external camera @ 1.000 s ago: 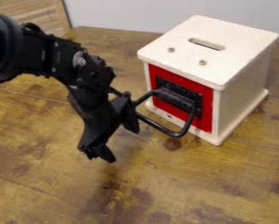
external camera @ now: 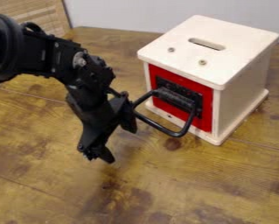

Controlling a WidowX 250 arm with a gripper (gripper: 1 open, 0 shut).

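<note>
A white wooden box (external camera: 240,79) stands at the right, with a slot on top and a red front panel (external camera: 159,72). A black U-shaped handle (external camera: 180,131) sticks out from a dark slotted fixture (external camera: 177,94) on that panel. My black gripper (external camera: 114,140) is low over the table, left of the box, at the near end of the handle. Whether its fingers are around the handle or open beside it is hard to make out.
The wooden table (external camera: 139,197) is otherwise clear in front and on the right. A wooden board (external camera: 37,12) leans at the back left, by a pale wall.
</note>
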